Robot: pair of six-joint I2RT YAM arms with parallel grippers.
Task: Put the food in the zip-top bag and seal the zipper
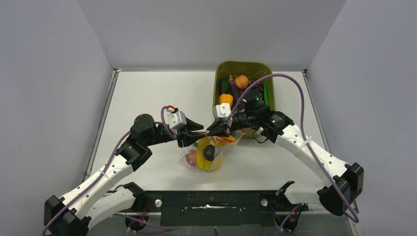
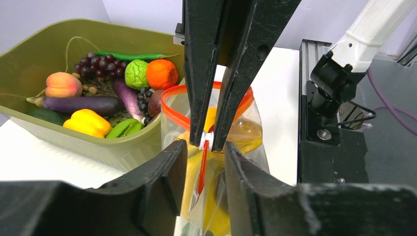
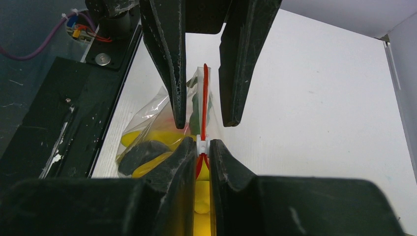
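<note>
A clear zip top bag [image 1: 226, 146] stands below both grippers, with yellow food [image 1: 201, 156], a dark round item [image 1: 209, 152] and reddish pieces [image 1: 191, 158] inside. Its zipper has a white slider [image 3: 202, 147], and my right gripper is shut on that. Beyond the slider, the red zipper strip stands up as one line at the left end; on the other side its orange-red edges [image 2: 173, 109] spread apart in the left wrist view. My left gripper stands open facing the right one, a finger on each side of the strip.
Behind the bag stands a green bin [image 1: 246, 65] holding several vegetables and fruits, close to the right arm. White table [image 1: 157, 98] is clear at the left and back.
</note>
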